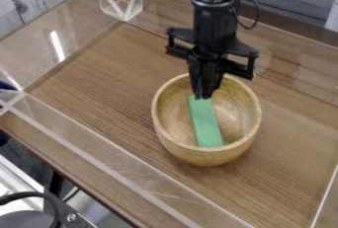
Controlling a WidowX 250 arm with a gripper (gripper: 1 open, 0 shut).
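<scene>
A round beige bowl (185,145) sits on the wooden table, right of centre. Inside it lies a flat green bar (205,121), lengthwise front to back. The black gripper (201,92) reaches down over the back of the bowl, its narrow fingers shut, their tips at the bar's far end; whether they touch it cannot be told.
A small clear V-shaped plastic piece (119,0) stands at the back left edge. The wooden table (79,84) is bare left and right of the bowl. A black round fixture (27,210) is at the front left corner.
</scene>
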